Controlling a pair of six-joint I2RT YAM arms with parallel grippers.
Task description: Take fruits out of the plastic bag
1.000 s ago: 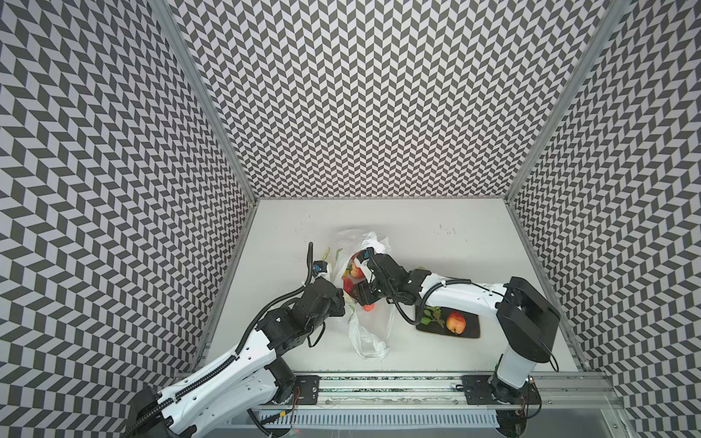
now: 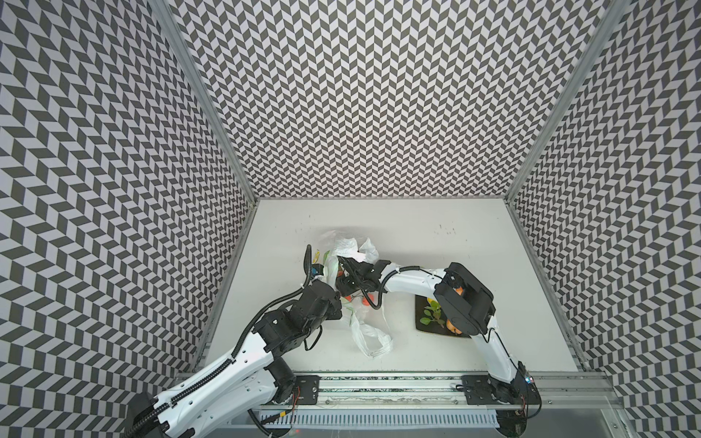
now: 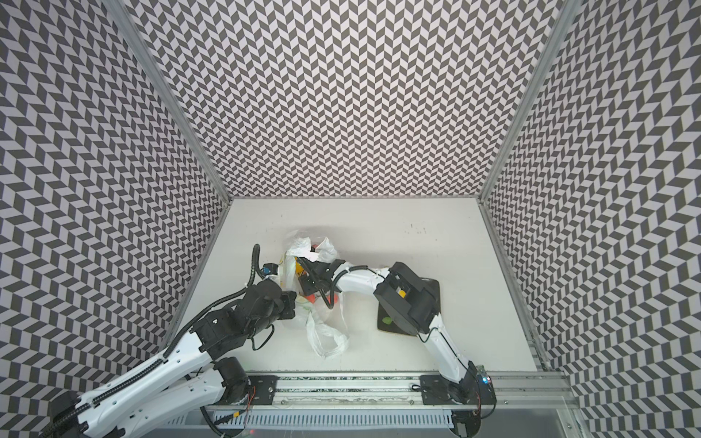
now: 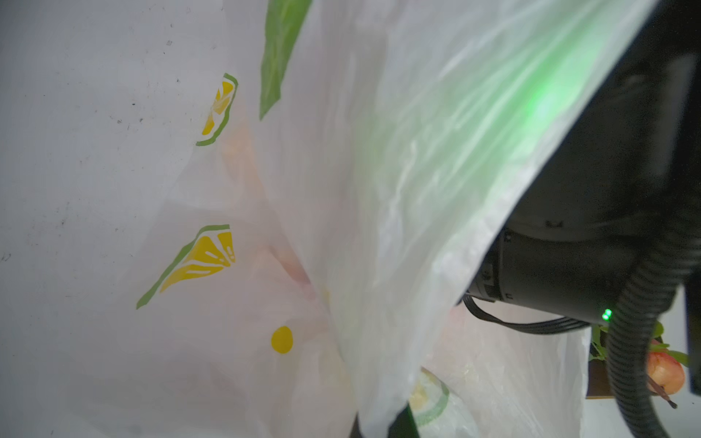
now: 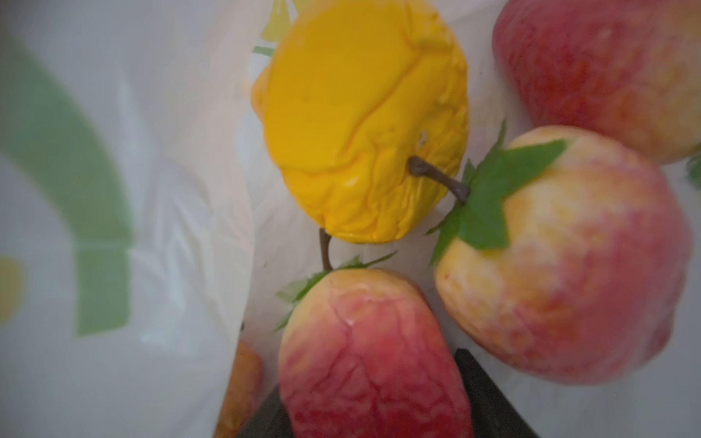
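Observation:
The white plastic bag lies crumpled mid-table. My left gripper is shut on the bag's thin film, which rises over much of the left wrist view. My right gripper is inside the bag's opening, its fingers on either side of a red-pink peach; whether they press on it I cannot tell. Beside it lie a yellow fruit, a second peach and another red fruit.
A dark tray with fruit and leaves sits to the right, partly under my right arm. The back of the table and both sides are otherwise clear.
My right arm has moved leftward, deeper into the bag. The left arm has shifted only slightly.

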